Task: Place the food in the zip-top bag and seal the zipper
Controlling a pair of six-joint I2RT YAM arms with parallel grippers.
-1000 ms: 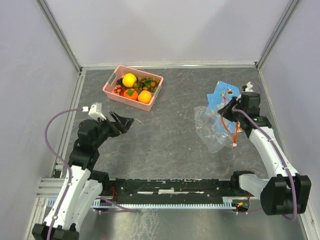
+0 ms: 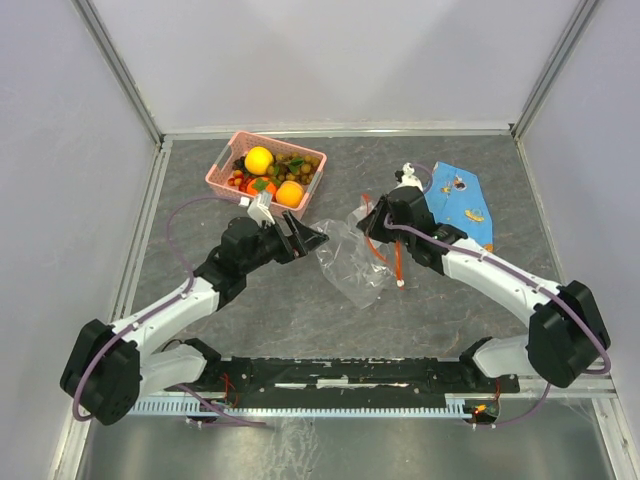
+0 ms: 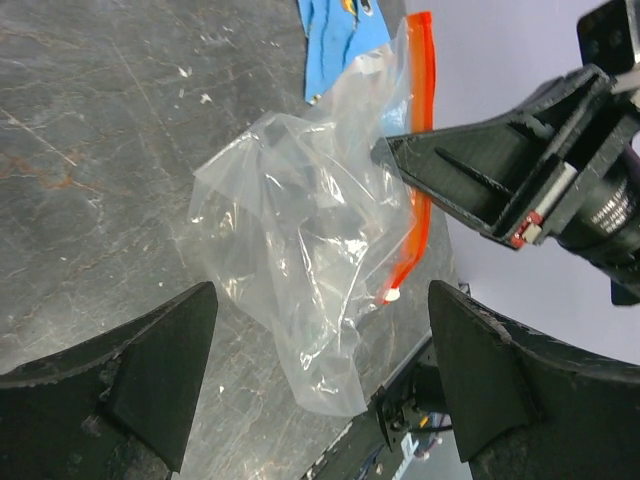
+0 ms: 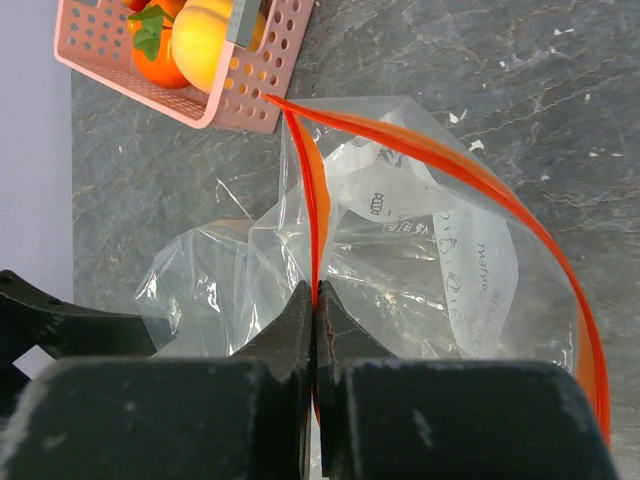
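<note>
A clear zip bag (image 2: pixel 355 268) with an orange zipper strip (image 4: pixel 440 155) hangs over the middle of the table. My right gripper is shut on one edge of its mouth, right at the orange strip; in the right wrist view the mouth gapes to the right of the fingers. My left gripper stands open near the bag's left side, its fingers apart; the bag (image 3: pixel 310 230) shows beyond them in the left wrist view. The food lies in a pink basket (image 2: pixel 318 160): a yellow fruit (image 2: pixel 258 160), an orange fruit (image 2: pixel 290 194), a tomato-like fruit (image 2: pixel 261 186) and grapes (image 2: pixel 306 172).
The basket stands at the back left, just behind my left gripper. Blue bags (image 2: pixel 462 200) with small pictures lie flat at the back right. The table's front left and front right are clear.
My right gripper has carried the bag left from beside the blue bags to the table's middle. My left gripper has moved right towards the bag. The basket has stayed put.
</note>
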